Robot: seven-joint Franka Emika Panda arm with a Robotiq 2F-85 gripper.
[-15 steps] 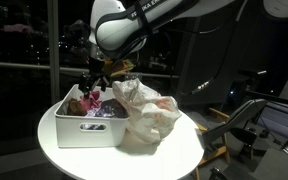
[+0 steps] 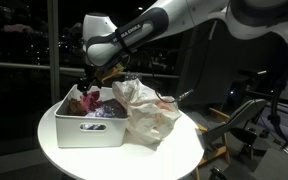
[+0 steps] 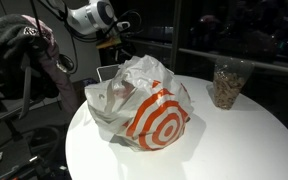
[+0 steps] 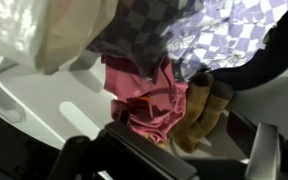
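Note:
My gripper stands open above the white bin point(image 2: 82, 136), with no object visible between its fingers in the wrist view. Inside the bin lies a crumpled red-pink cloth point(image 4: 156, 100), which shows in exterior view 1 near the bin's far left part. Beside it is a brown, soft-looking item point(image 4: 202, 110). A checkered grey-and-white cloth point(image 4: 179, 32) fills another part of the bin. To the bin's right on the table, a white plastic bag point(image 2: 149, 110) leans close against it; red target rings mark the bag point(image 3: 159, 122) in exterior view 2.
A clear container of brown pieces point(image 3: 229, 82) stands near the far edge of the round white table point(image 3: 224, 145). The table's front is bare. Beyond it, a folding chair point(image 2: 224, 125) stands on the floor.
The arm has shifted left and lower over the bin, its hand tilting with the move. The bin, its contents and the bag look unmoved.

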